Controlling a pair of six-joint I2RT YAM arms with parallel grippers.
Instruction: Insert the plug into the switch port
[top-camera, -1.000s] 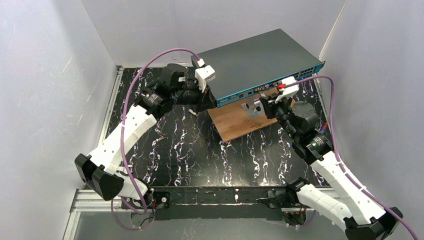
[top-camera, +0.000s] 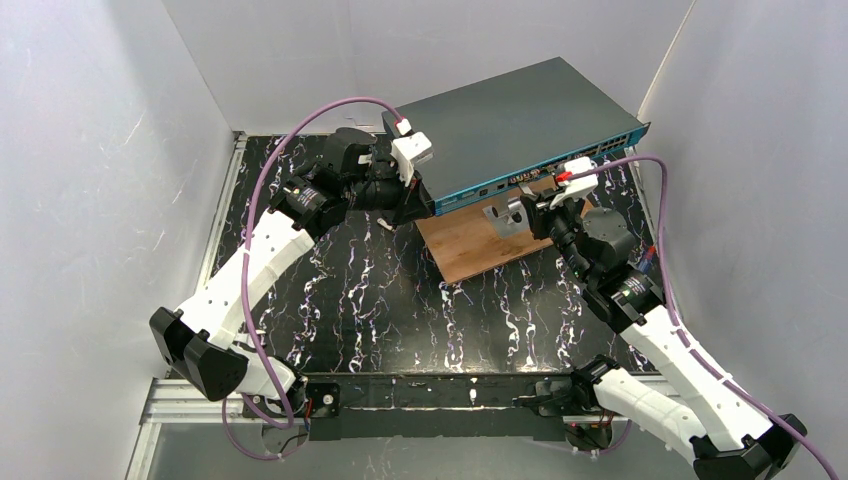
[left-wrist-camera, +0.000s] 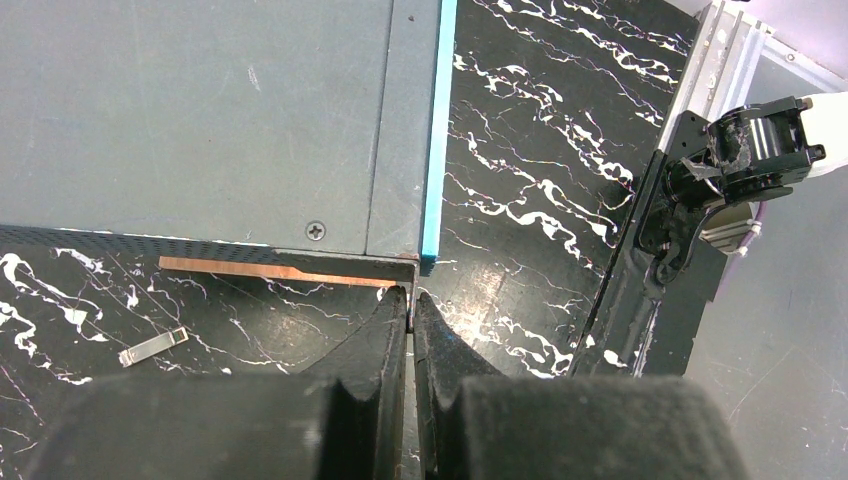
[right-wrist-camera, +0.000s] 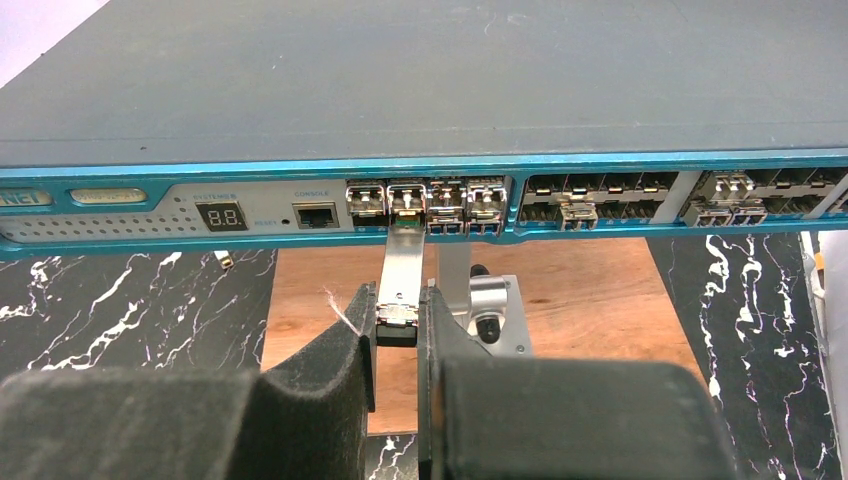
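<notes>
The switch (top-camera: 500, 120) has its blue-edged port face turned toward my right gripper. In the right wrist view, that gripper holds the silver plug (right-wrist-camera: 403, 268) between its fingers; the plug's far end meets a port (right-wrist-camera: 406, 197) in the front group, how deep I cannot tell. My left gripper is shut at the switch's front corner, with only the thin edge of that corner at its fingertips.
The switch stands over a wooden board (top-camera: 460, 250) with a metal bracket (right-wrist-camera: 512, 310). A small loose silver module (left-wrist-camera: 153, 346) lies on the dark marble table (top-camera: 350, 320) near the left gripper.
My right gripper has shifted very slightly lower in the top view since a second ago. The left arm and switch look unchanged.
</notes>
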